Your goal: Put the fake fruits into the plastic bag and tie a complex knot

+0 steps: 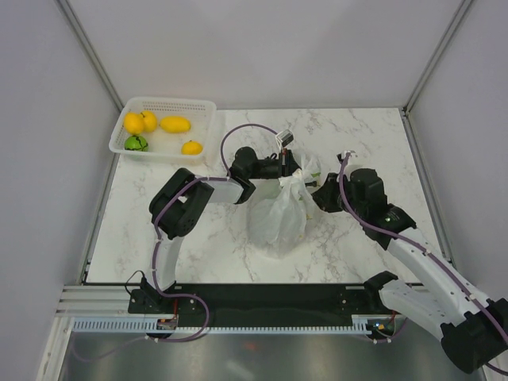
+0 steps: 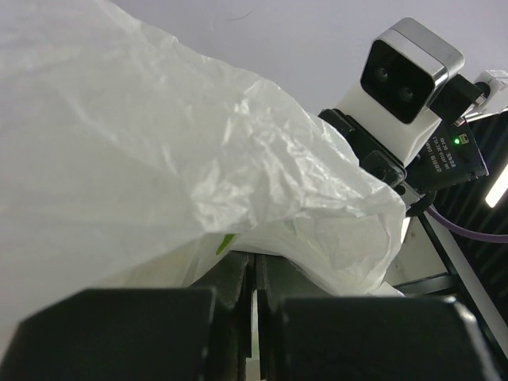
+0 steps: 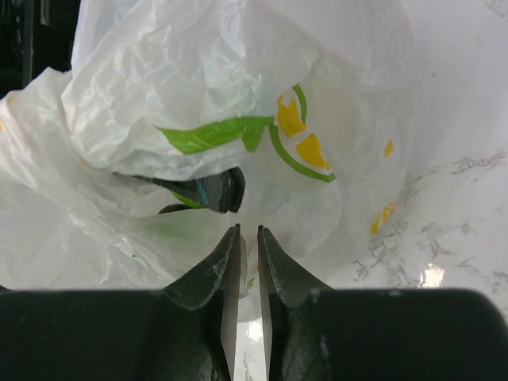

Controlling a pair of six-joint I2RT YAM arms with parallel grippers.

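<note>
A crinkled white plastic bag (image 1: pixel 278 222) with green and yellow print (image 3: pixel 214 135) stands mid-table. My left gripper (image 1: pixel 290 168) is at its top; in the left wrist view its fingers (image 2: pixel 226 294) are shut under a fold of the bag, and whether film is between them is hidden. My right gripper (image 1: pixel 324 198) is at the bag's right side; in the right wrist view its fingers (image 3: pixel 278 302) point at the bag, slightly apart. A dark object (image 3: pixel 218 190) shows between the bag's folds.
A white basket (image 1: pixel 167 152) at the back left holds several fake fruits (image 1: pixel 175 124). Bare marble table lies left of the bag, in front of it and at the back right.
</note>
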